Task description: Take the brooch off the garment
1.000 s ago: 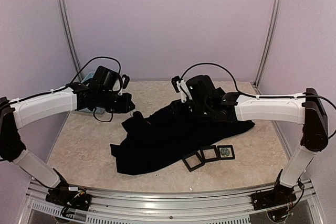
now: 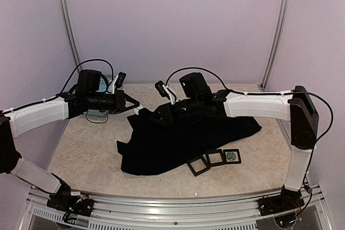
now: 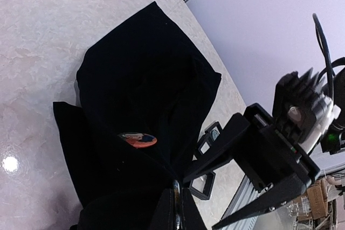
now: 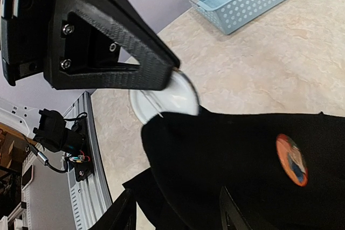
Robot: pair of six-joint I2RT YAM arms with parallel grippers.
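Observation:
In the right wrist view a round brooch [image 4: 180, 98] shows its white back and thin pin. My left gripper is shut on this brooch, seen edge-on in the left wrist view. The black garment [image 4: 215, 144] is drawn up to the brooch's lower edge, near the pin; whether the pin still passes through the cloth cannot be made out. A second, orange picture brooch [image 4: 291, 160] sits on the garment, also visible as an orange oval brooch [image 3: 138, 140] from the left wrist. My right gripper stands open over the cloth, fingers apart, close to the left gripper.
A light blue basket stands at the back left, behind the left arm. Several small black frames lie by the garment's front edge, including an empty frame [image 2: 198, 165] and one with a patterned piece [image 2: 232, 156]. Bare table lies at the left.
The right gripper has come left toward the left gripper. The left gripper has shifted slightly from its pose a second ago, and the cloth corner by it has lifted a little.

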